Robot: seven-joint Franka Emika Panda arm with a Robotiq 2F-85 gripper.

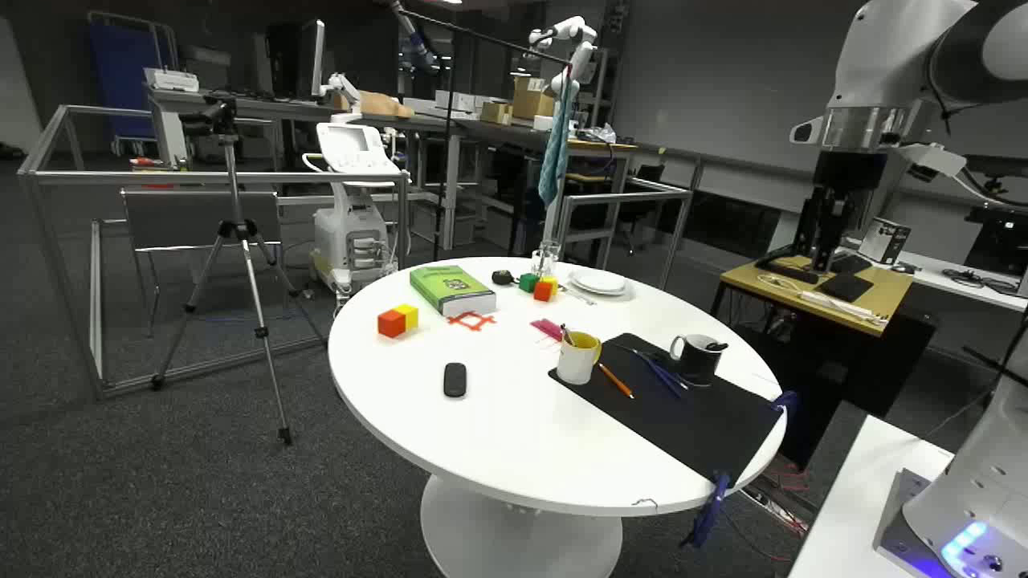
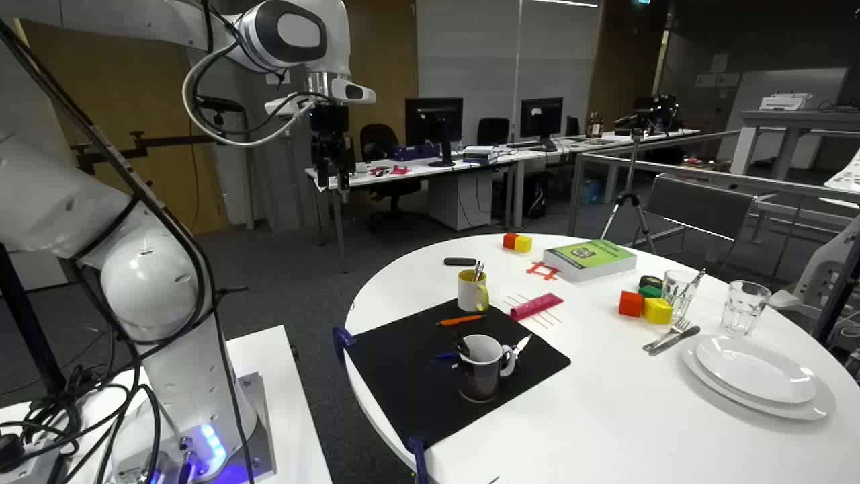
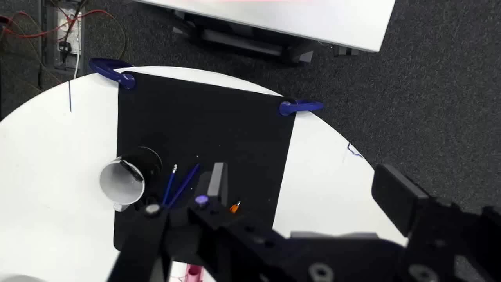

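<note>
My gripper hangs high above the table, fingers wide apart and nothing between them. Below it, a black mat (image 3: 206, 122) is clamped to the white round table. A black-and-white mug (image 2: 483, 379) stands upright on the mat with a dark pen (image 3: 131, 170) inside. A white mug with yellow interior (image 1: 577, 361) holds a metallic pen and stands at the mat's edge. Two blue pens, including one with a white end (image 3: 170, 183), lie on the mat. An orange pen (image 2: 460, 320) lies there too, partly hidden by my gripper in the wrist view.
Blue clamps (image 3: 300, 107) project at the table edge. Elsewhere on the table are a green book (image 1: 450, 286), coloured cubes (image 2: 631, 303), a black mouse-like object (image 1: 454, 380), a pink item (image 2: 536, 306), glasses (image 2: 744, 306), cutlery and stacked plates (image 2: 758, 368). The table's front left is clear.
</note>
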